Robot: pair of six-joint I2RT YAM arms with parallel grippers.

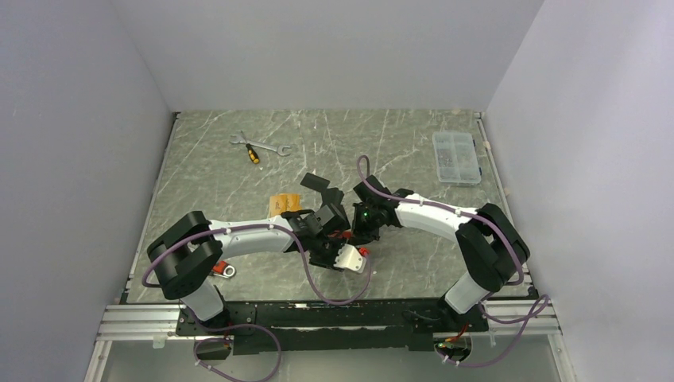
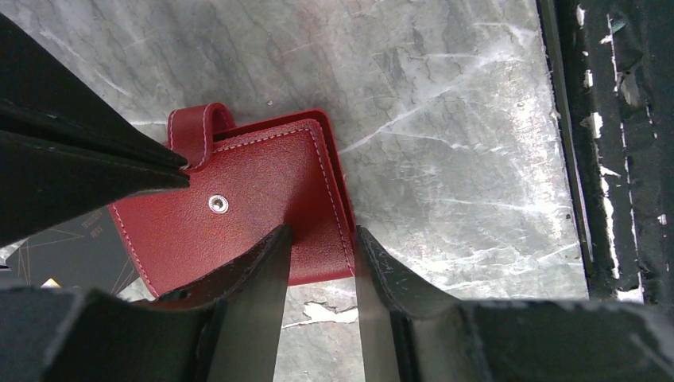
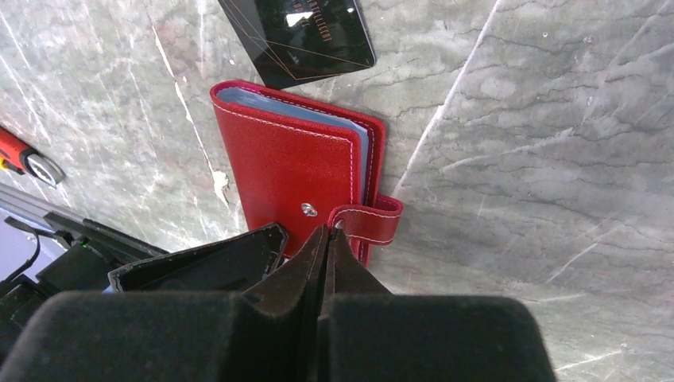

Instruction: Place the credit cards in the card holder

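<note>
The red leather card holder (image 2: pixel 246 207) lies on the marble table, its snap stud showing and its strap (image 3: pixel 367 223) standing up at one edge. My left gripper is shut on the holder's corner edge. My right gripper is shut with its tips against the strap by the holder's edge; nothing clear shows between them. Clear sleeves (image 3: pixel 298 110) show inside the holder's open side, where I cannot make out a card. A black card (image 3: pixel 318 40) lies beside the holder. Farther back in the top view are dark cards (image 1: pixel 315 181). Both arms mostly cover the holder there.
Orange-yellow packets (image 1: pixel 284 203) sit left of the cards. A wrench and screwdriver (image 1: pixel 252 153) lie at the back left, a clear plastic box (image 1: pixel 456 157) at the back right. A red-handled tool (image 1: pixel 220 269) rests at front left. Table to the right is free.
</note>
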